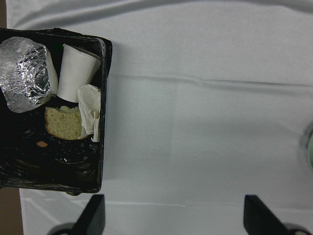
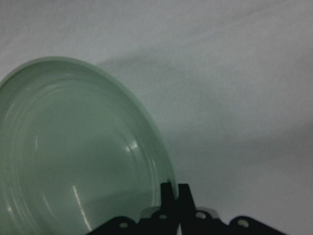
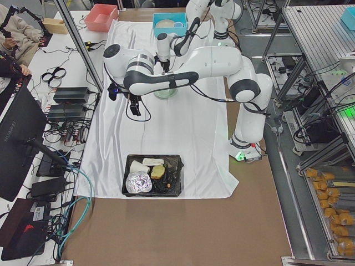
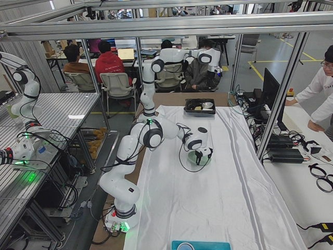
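A pale green plate [image 2: 78, 132] lies on the white cloth. My right gripper is at its rim in the right wrist view, fingers close together, apparently shut on the rim. My left gripper is open above the cloth, between the plate and a black tray [image 1: 73, 171] holding a foil bundle [image 1: 22, 73], a bread slice [image 1: 63, 125], a white paper roll [image 1: 73, 73] and crumpled paper [image 1: 88, 107].
A blue bin [image 3: 170, 16] with items inside stands at the far end of the cloth, a pink bin [image 3: 101, 18] beside it. The cloth between tray and plate is clear; cables and a monitor line one side.
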